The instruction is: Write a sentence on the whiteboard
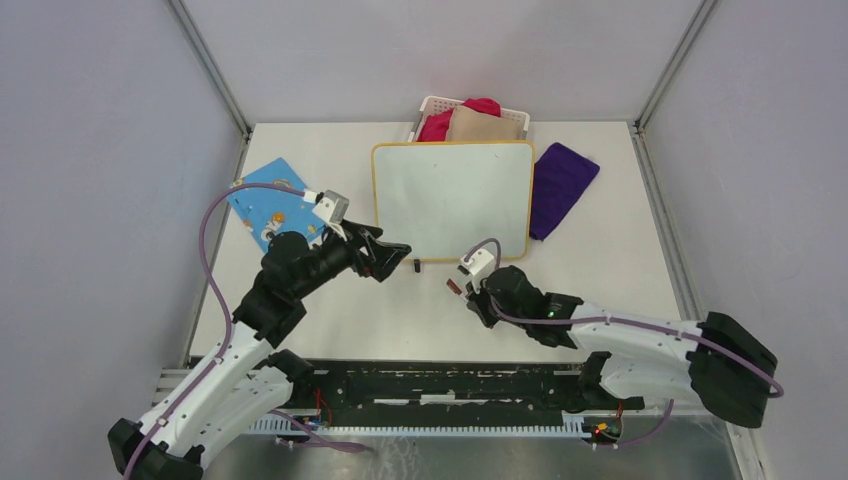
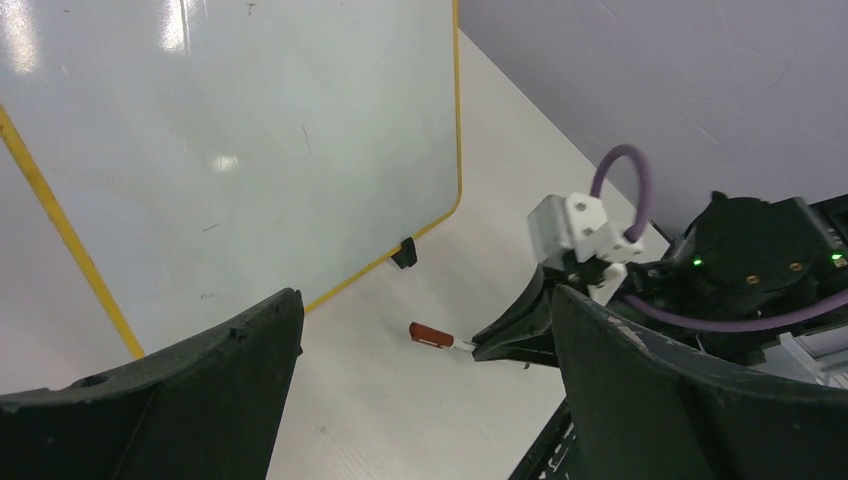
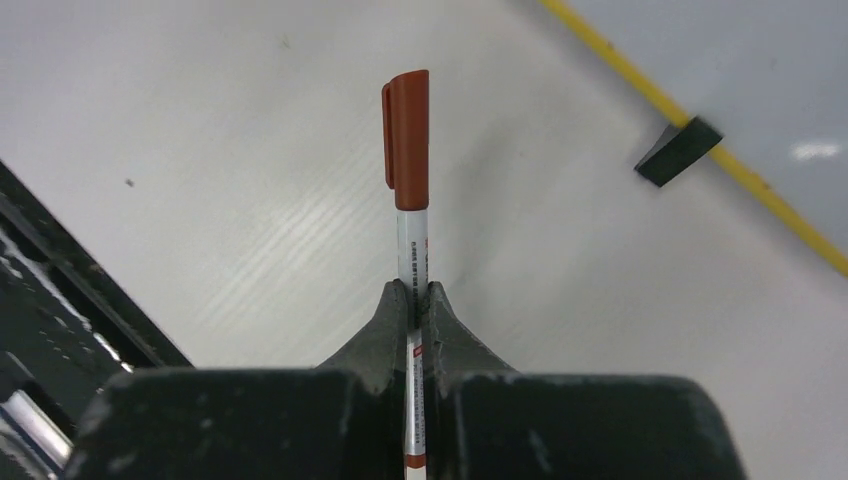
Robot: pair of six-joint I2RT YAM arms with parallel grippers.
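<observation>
A white marker (image 3: 412, 235) with a reddish-brown cap is pinched by its barrel in my right gripper, which is shut on it. The cap points away from the fingers, and the marker hangs above the table. In the top view the marker (image 1: 454, 286) shows just left of the right gripper. The whiteboard (image 1: 455, 200) has a yellow frame and leans at the back of the table; a few small dark marks show on its face. My left gripper is open in front of the board's left side, with nothing between its fingers.
A black clip foot (image 3: 680, 150) sits at the board's lower edge. Behind the board stands a white basket (image 1: 430, 104) with cloths. A purple cloth (image 1: 563, 188) lies to the right, a blue sheet (image 1: 270, 205) to the left. The front middle of the table is clear.
</observation>
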